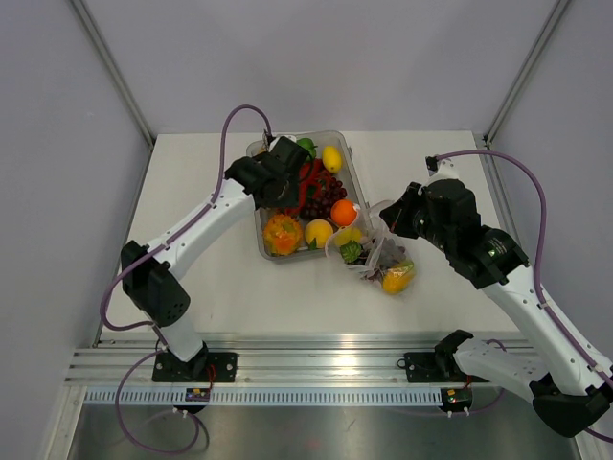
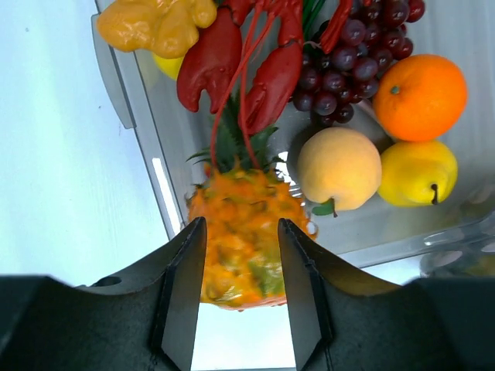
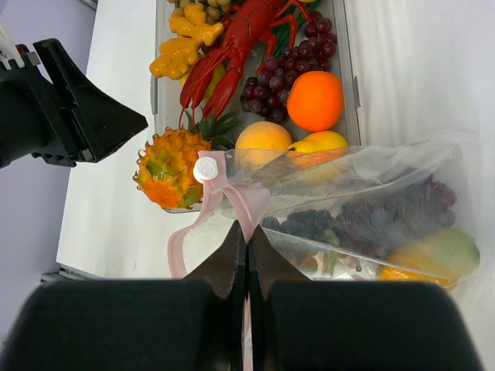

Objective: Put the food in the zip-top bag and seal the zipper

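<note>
In the top view the clear zip bag [image 1: 381, 251] lies right of the tray with dark grapes, a green piece and a yellow-orange mango [image 3: 433, 259] inside. My right gripper is shut on the bag's pink zipper strip [image 3: 249, 202]; a white slider [image 3: 206, 168] sits on that strip. My left gripper is above the tray's left part, its fingers parted with a gap. Seen through that gap, an orange spiky fruit lies farther off; the right wrist view shows this fruit apart from the left fingertips.
The grey tray [image 1: 302, 256] holds a red lobster [image 3: 251, 35], grapes [image 2: 348, 73], an orange [image 3: 315, 100], a peach [image 2: 340, 170] and other food. The bag's side overlaps the tray's near right corner. White table [image 1: 192, 297] is clear at the left and front.
</note>
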